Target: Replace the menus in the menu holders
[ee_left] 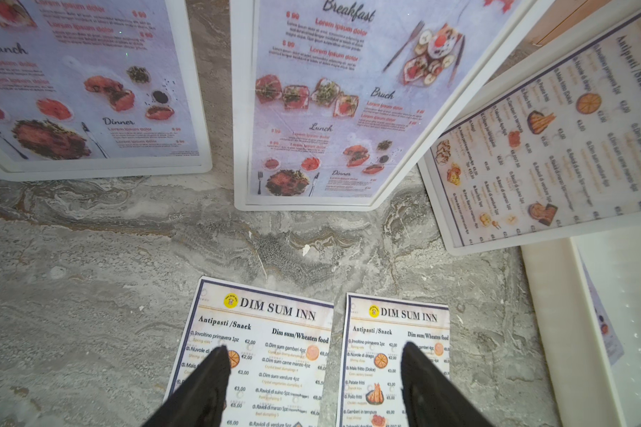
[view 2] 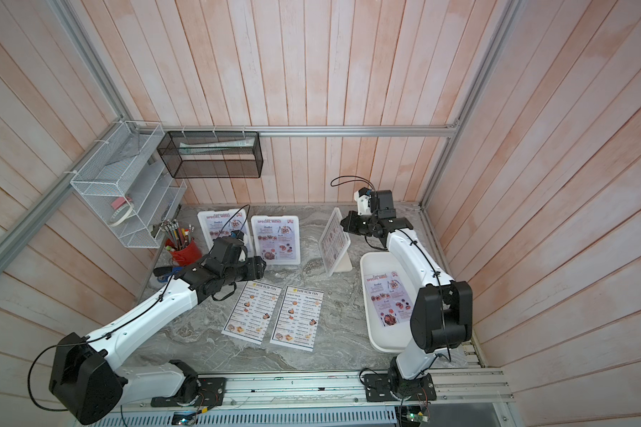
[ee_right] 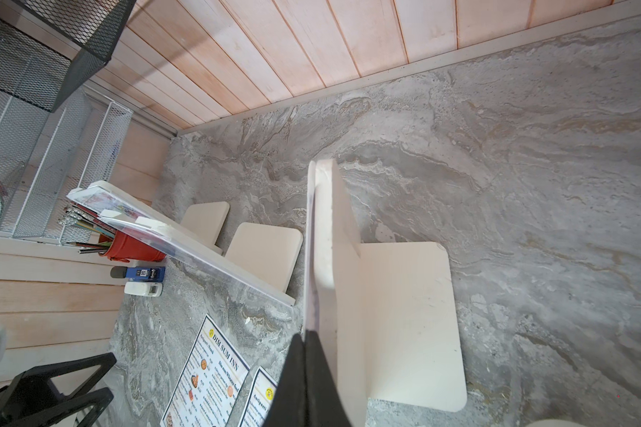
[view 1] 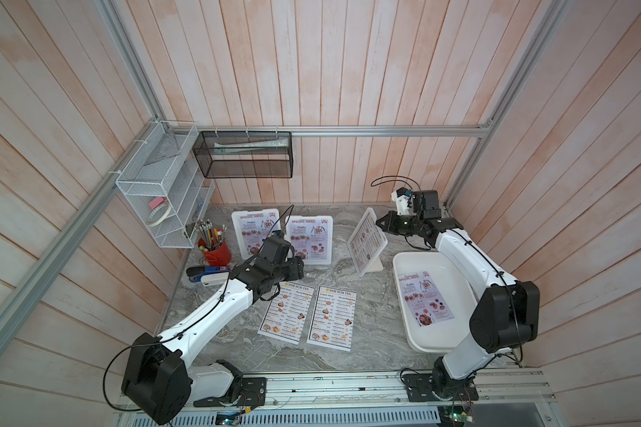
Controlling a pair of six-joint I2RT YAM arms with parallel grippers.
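Observation:
Two white menu holders, the left one [view 1: 255, 231] and the middle one [view 2: 276, 240], stand at the back with purple Special Menu sheets. The right menu holder [ee_left: 548, 135] stands angled, with a Dim Sum-style sheet in its front. Two more Dim Sum Inn menus, a left one [view 1: 287, 311] and a right one [view 1: 330, 318], lie flat in front. Above their top edges my left gripper is open, its fingers apart and empty. My right gripper is shut against or close beside the right holder's edge; contact cannot be made out.
A white tray [view 1: 399, 302] at the right holds one purple menu [view 1: 426, 299] lying flat. At the left stand a red pencil cup [view 1: 216, 254] and wire shelves [view 1: 156, 185]. Bare marble lies behind the right holder.

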